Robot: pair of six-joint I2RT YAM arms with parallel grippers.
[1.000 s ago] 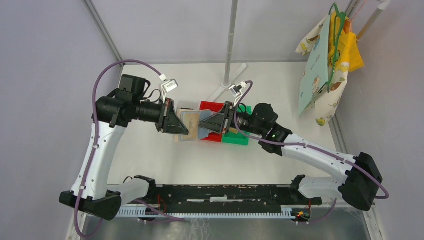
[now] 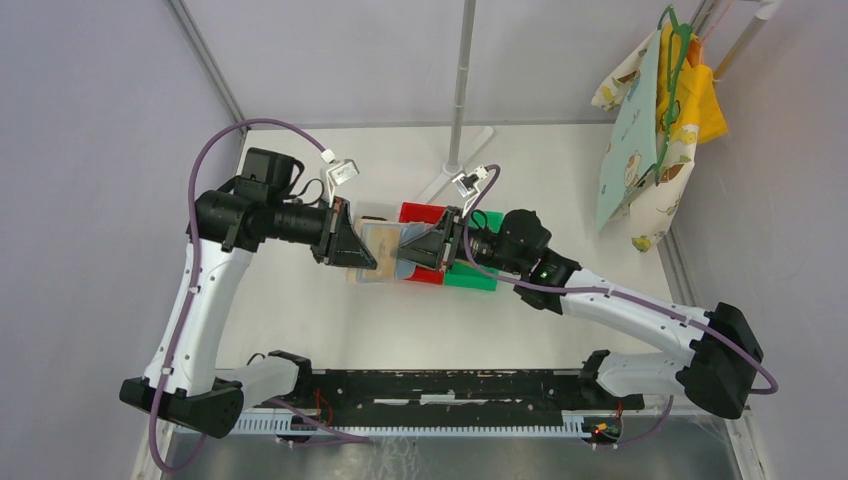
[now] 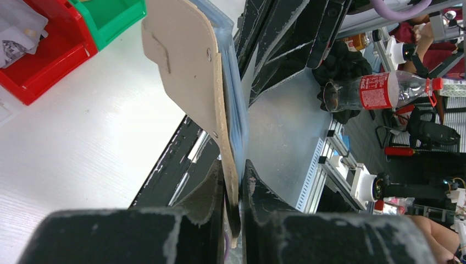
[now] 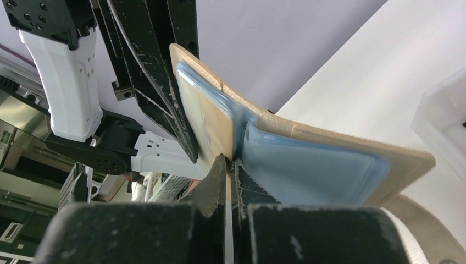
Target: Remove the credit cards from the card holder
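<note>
The beige card holder [image 2: 382, 250] with blue clear sleeves [image 3: 237, 110] is held up between both arms above the table. My left gripper is shut on its edge, seen at the bottom of the left wrist view. My right gripper is shut at the blue sleeves [image 4: 308, 165] on the holder's other side; whether anything thin sits between its fingertips is hard to tell. A pale card-like panel [image 4: 206, 115] shows within the sleeves in the right wrist view.
A red bin [image 3: 49, 66] with clear bags and a green bin [image 3: 115, 22] stand on the white table [image 2: 540, 330] behind the holder. A white pole stand is at the back; fabric bags [image 2: 635, 150] hang at the back right.
My right gripper and arm have shifted very slightly left over the last second; the holder and left arm look nearly unchanged.
</note>
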